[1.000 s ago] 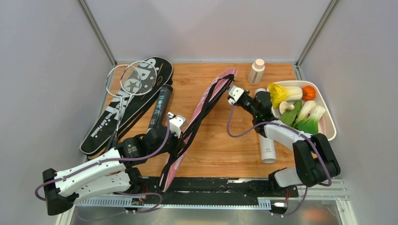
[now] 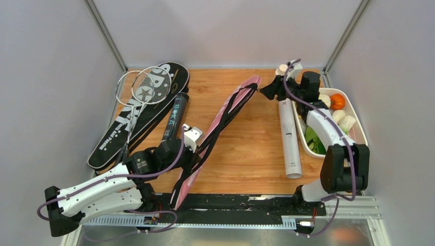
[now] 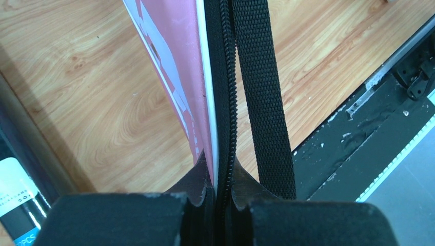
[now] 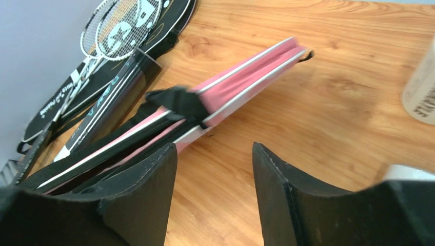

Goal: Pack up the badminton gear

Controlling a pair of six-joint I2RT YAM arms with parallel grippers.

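A pink racket bag with black zipper and strap runs diagonally across the middle. My left gripper is shut on its zipped edge near the lower end. My right gripper is open above and right of the bag's far end, nothing between its fingers. On the left lie two white rackets on a black bag, beside a dark shuttlecock tube.
A white tube lies right of the pink bag, beside a tray of vegetables. A white bottle stands at the back right. Bare table lies between bag and white tube.
My right arm has moved toward the back and slightly rightward, away from the bag's far end. The bag's near end has shifted slightly left; my left gripper still holds it.
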